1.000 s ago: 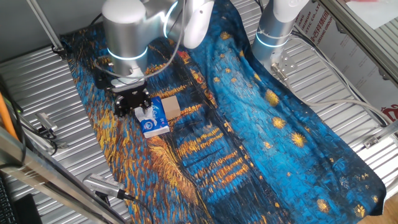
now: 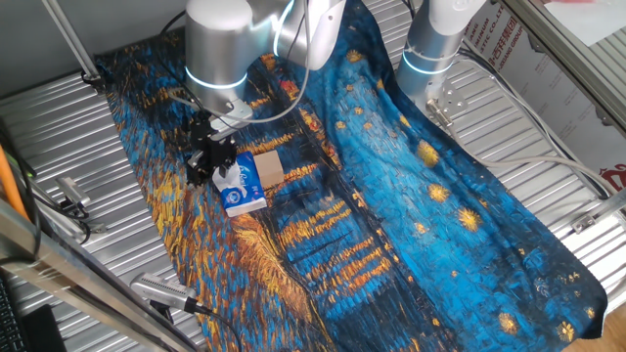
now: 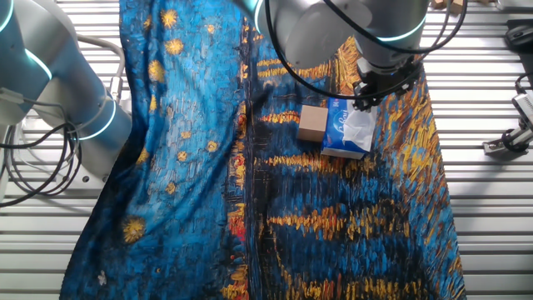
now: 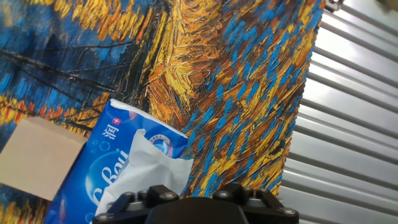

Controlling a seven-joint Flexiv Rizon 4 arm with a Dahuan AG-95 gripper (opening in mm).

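A blue-and-white tissue pack [image 2: 245, 198] lies on the patterned cloth, a white tissue [image 4: 149, 169] sticking up from its opening. Right against or close beside the pack sits a small tan cardboard box [image 3: 313, 122]. My black gripper [image 2: 212, 164] hangs over the pack's edge, on the side away from the box. In the wrist view the gripper shows only at the bottom edge, the tissue reaching under its left side. Whether the tissue lies between its fingers is hidden, and how far the fingers stand apart is unclear.
The cloth [image 3: 191, 192] with its painted pattern covers most of the ribbed metal table [image 3: 491, 233], with wide clear room around the pack. My own arm's white column [image 2: 430, 54] stands at the back right. A grey device [image 2: 164, 291] lies near the front left edge.
My arm has shifted right in exterior view 1, and the gripper has turned beside the pack, now looking narrower from there. Pack, tissue and box appear unmoved.
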